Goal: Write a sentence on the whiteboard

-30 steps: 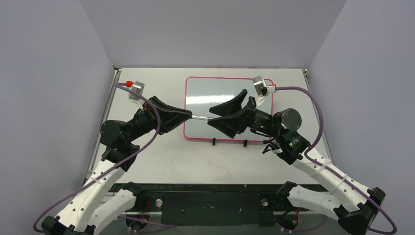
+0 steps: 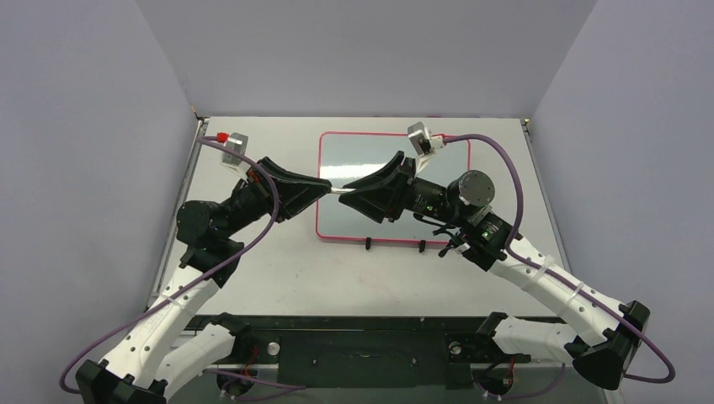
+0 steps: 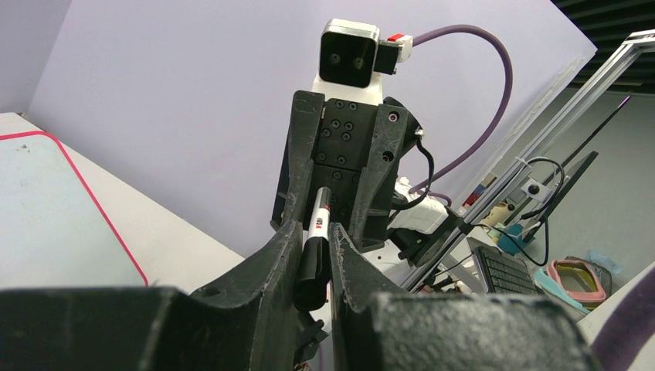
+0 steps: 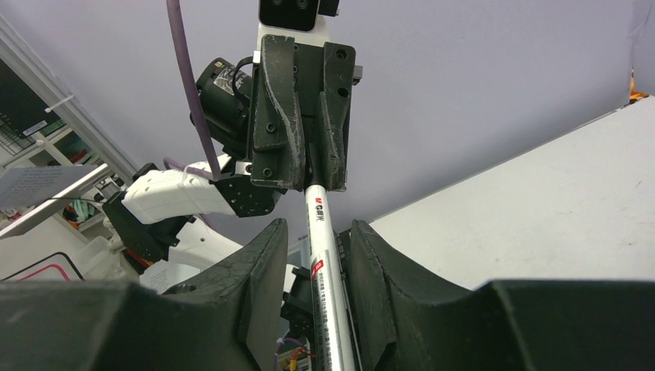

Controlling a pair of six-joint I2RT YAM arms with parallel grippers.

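Note:
A slim white marker (image 2: 341, 191) with dark ends bridges the two grippers, held in the air over the whiteboard (image 2: 354, 220). My left gripper (image 2: 329, 188) is shut on one end of it; the marker's black end (image 3: 312, 274) shows between the fingers in the left wrist view. From the right, my right gripper (image 2: 343, 193) reaches around the marker's other end. In the right wrist view the white barrel (image 4: 320, 232) runs between its parted fingers, with a gap visible on the left side. The whiteboard has a red border, and its middle is partly hidden by the right arm.
The whiteboard lies on a white table (image 2: 278, 278) with bare room in front and to the left. Two small black tabs (image 2: 422, 246) stick out at its front edge. Grey walls enclose the sides and back. Purple cables (image 2: 519, 194) loop over both arms.
Over the last second my right gripper has moved left along the marker, closer to the left gripper, and its fingers have come nearer together. The left arm has shifted only slightly.

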